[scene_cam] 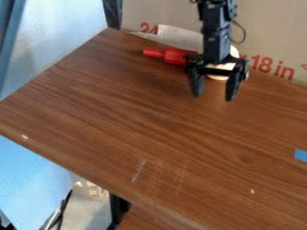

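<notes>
My black gripper [214,88] hangs over the back right part of the wooden table, open, with its two fingers apart and nothing seen between them. Behind it, to the left, a red rolling-pin-like object [171,56] lies near the back edge. A whitish roll or object [180,34] is behind that, and a pale item partly hidden by the gripper sits just behind my arm.
A cardboard panel [270,36] with red printing stands along the back. A piece of blue tape [300,154] is at the right. The front and left of the tabletop are clear, with the table's edge dropping off at the left.
</notes>
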